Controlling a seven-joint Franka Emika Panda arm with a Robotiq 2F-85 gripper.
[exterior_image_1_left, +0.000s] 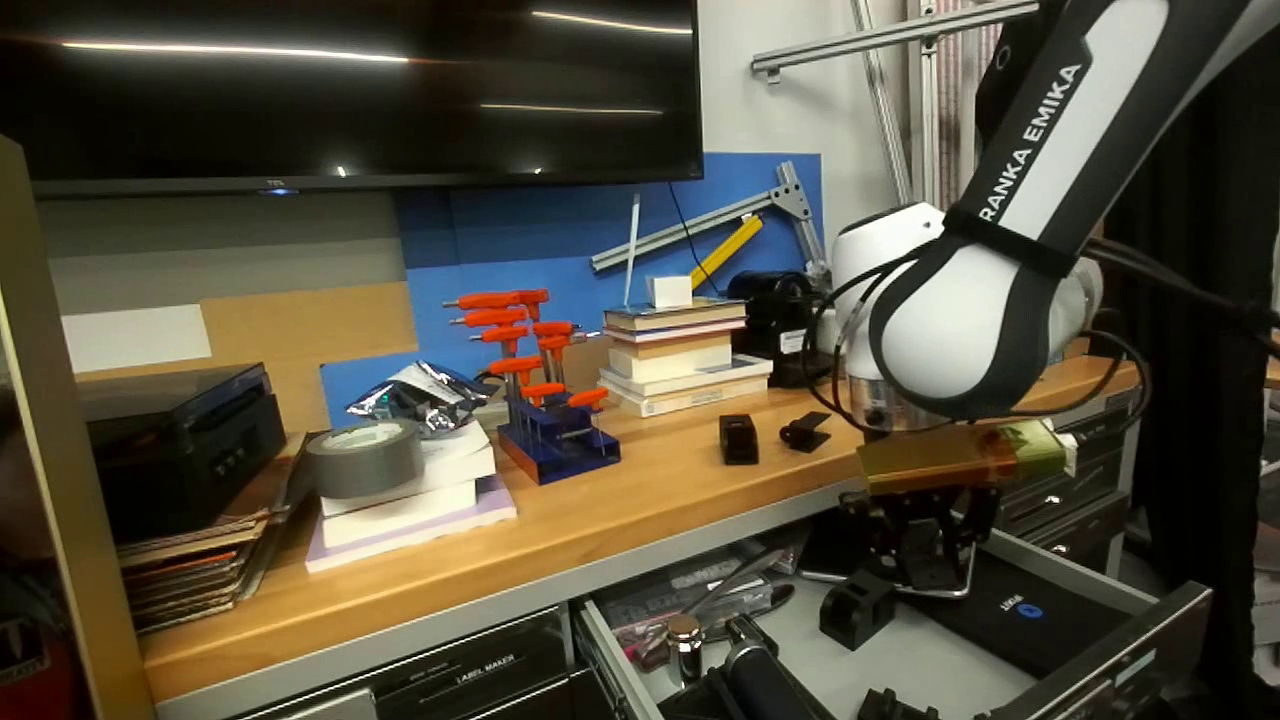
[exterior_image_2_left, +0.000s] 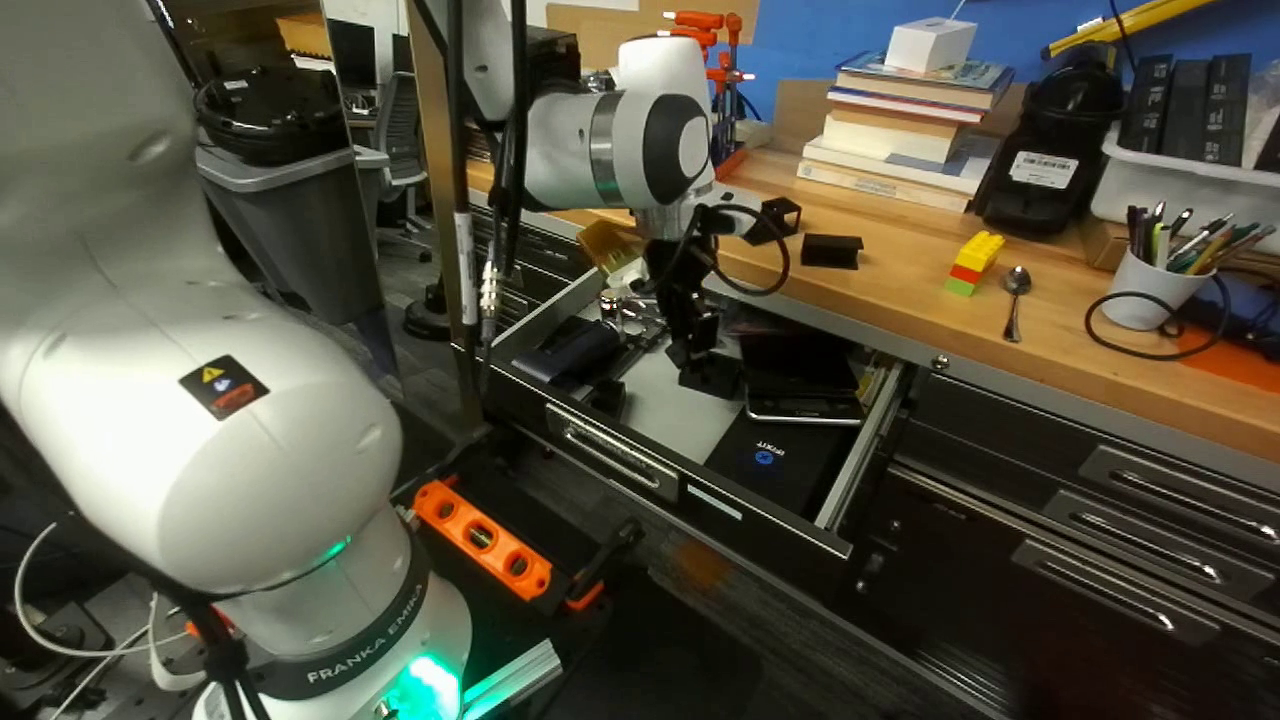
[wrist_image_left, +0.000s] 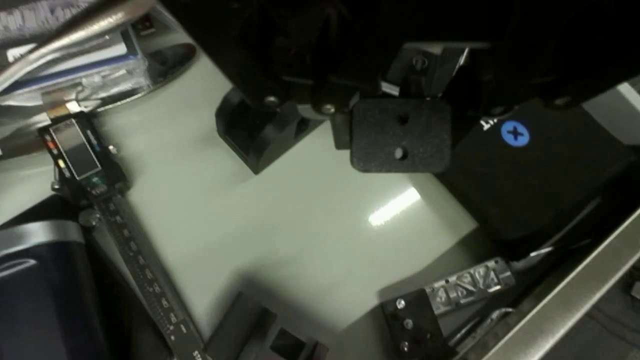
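Observation:
My gripper hangs above the open drawer (exterior_image_1_left: 1094, 654), fingers pointing down. In the wrist view, a small flat black part (wrist_image_left: 400, 153) with two holes sits between the fingers, and the fingers look shut on it. Dark on dark, its outline against the fingers is hard to make out. From the first exterior view, the gripper (exterior_image_1_left: 933, 570) is over the drawer's right rear portion. A black angular holder (wrist_image_left: 255, 135) rests on the drawer floor, left of the fingers; it also shows as the black holder (exterior_image_1_left: 858, 610).
A digital caliper (wrist_image_left: 129, 231) and a dark cylinder (wrist_image_left: 45, 294) occupy the drawer's left side. A black iFixit case (wrist_image_left: 540, 174) lies right. Bare drawer floor (wrist_image_left: 288, 222) shows between them. On the bench stand two black parts (exterior_image_1_left: 739, 439), stacked books (exterior_image_1_left: 678, 360) and toy bricks (exterior_image_2_left: 974, 264).

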